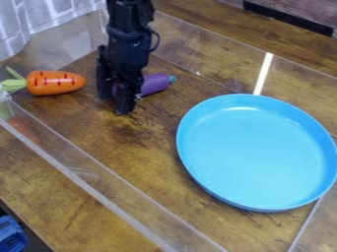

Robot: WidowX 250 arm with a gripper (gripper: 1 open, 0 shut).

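My black gripper (125, 91) is low over the wooden table at the upper middle, at the left end of a purple eggplant toy (156, 86), which it partly hides. I cannot tell whether its fingers are open or shut on it. An orange carrot toy (55, 83) with green leaves lies to the left of the gripper. A large blue plate (255, 151) rests on the right side of the table.
Clear plastic edging runs along the left side of the table (145, 197). A blue object (11, 234) is at the bottom left corner. The middle foreground is clear.
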